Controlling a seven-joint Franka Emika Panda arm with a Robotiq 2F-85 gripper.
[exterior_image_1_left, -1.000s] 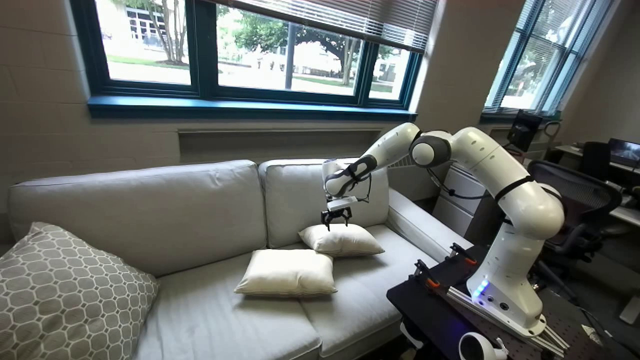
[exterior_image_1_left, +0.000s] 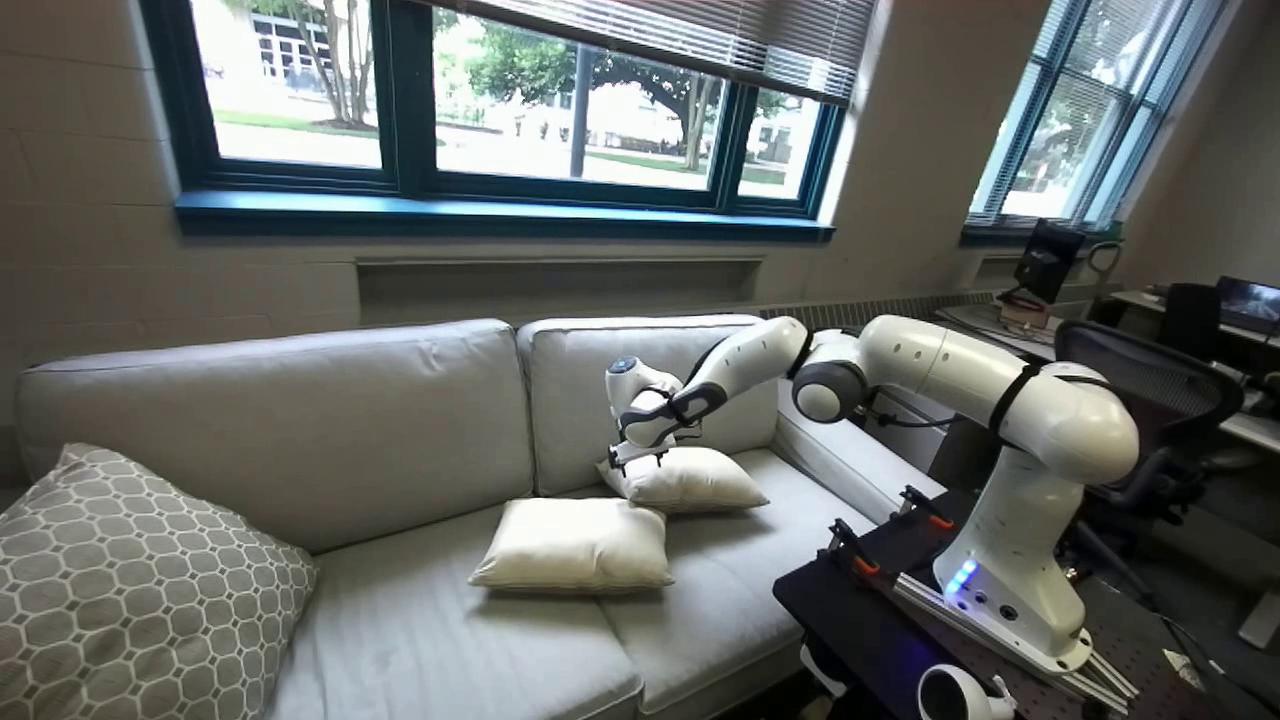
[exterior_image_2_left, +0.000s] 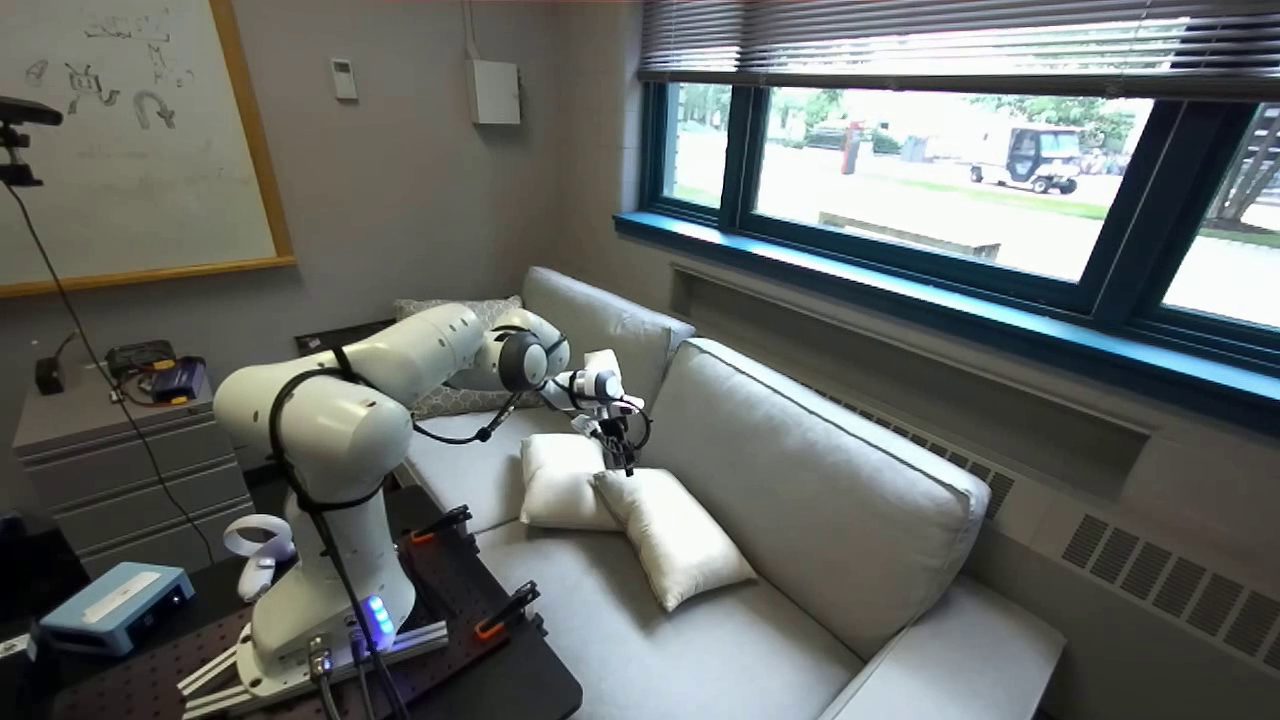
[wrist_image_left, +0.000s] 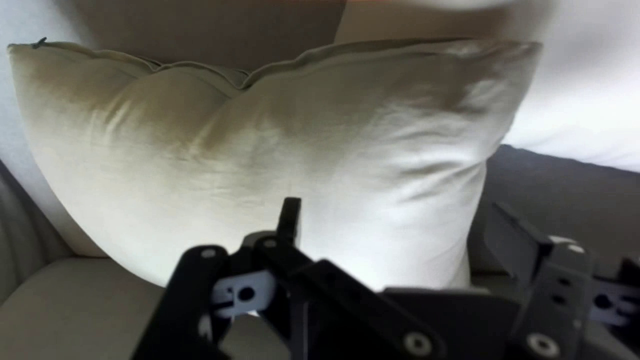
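Observation:
Two cream pillows rest on the sofa seat, close together. The front pillow (exterior_image_1_left: 576, 546) lies across the middle of the sofa, and the rear pillow (exterior_image_1_left: 696, 480) sits near the backrest to its right. My gripper (exterior_image_1_left: 639, 462) is low over the left end of the rear pillow. From the other side, the gripper (exterior_image_2_left: 620, 458) hangs above where the pillows meet. One cream pillow (wrist_image_left: 270, 150) fills most of the wrist view. There the gripper is open, its fingers (wrist_image_left: 290, 216) wide apart with nothing gripped; whether they touch the fabric I cannot tell.
A grey patterned cushion (exterior_image_1_left: 144, 588) leans at the sofa's left end. The sofa backrest (exterior_image_1_left: 300, 432) rises behind the pillows. My arm's base stands on a dark table (exterior_image_1_left: 828, 600) with clamps along its edge. Seat room is free left of the front pillow.
The gripper has moved left and slightly lower, and the wrist has turned. The arm reaches lower and further out than before. Both pillows lie where they were.

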